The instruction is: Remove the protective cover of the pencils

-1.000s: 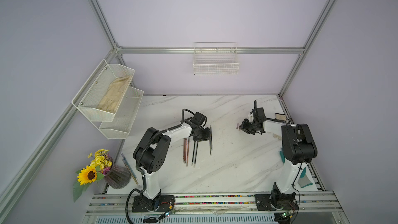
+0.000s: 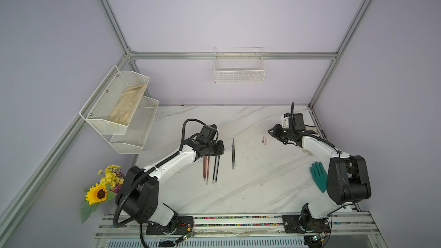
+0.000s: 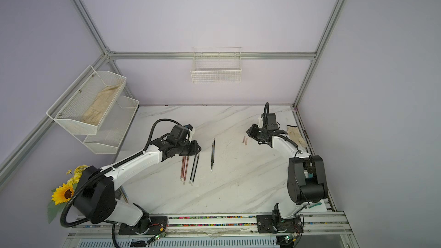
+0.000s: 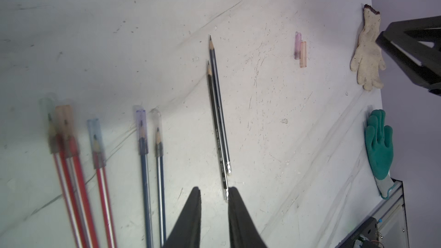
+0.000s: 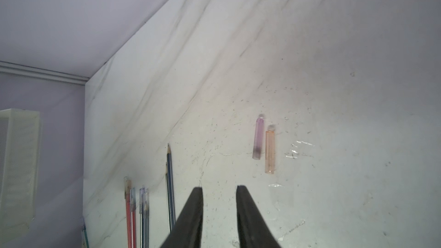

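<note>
Red pencils [image 4: 78, 179] and blue pencils [image 4: 144, 174] lie with translucent covers on their points, below my left gripper. To their right, two dark pencils [image 4: 218, 105] have bare points. Two loose covers, pink [image 5: 258, 137] and orange [image 5: 270, 149], lie farther right, near my right gripper. Both grippers are raised over the table with a gap between their fingertips and nothing seen in it.
A beige glove [image 4: 367, 50] and a green glove [image 4: 379, 147] lie along the right edge. White mesh baskets [image 2: 114, 128] and flowers [image 2: 96, 193] stand at the left. The back and front middle of the table [image 2: 252, 183] are clear.
My left gripper has shifted left, with its arm leaning farther left. My right gripper has risen toward the back, and its arm has swung outward to the right.
</note>
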